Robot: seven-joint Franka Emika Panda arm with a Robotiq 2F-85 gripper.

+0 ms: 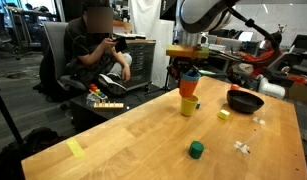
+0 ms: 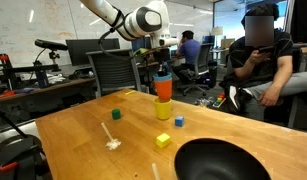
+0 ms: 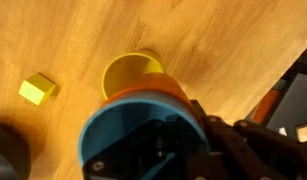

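My gripper is shut on a blue cup, which sits nested in an orange cup. Directly beneath stands a yellow cup, upright on the wooden table. The orange cup's lower end meets the yellow rim in both exterior views; how far it reaches inside cannot be made out. From the wrist, part of the yellow cup's opening shows past the orange rim, so the stack looks off-centre over it. The fingertips are largely hidden by the blue cup.
A yellow block, a small blue block and a black pan lie nearby. A green cylinder stands farther off. Much of the table is bare. Someone sits beyond the table edge.
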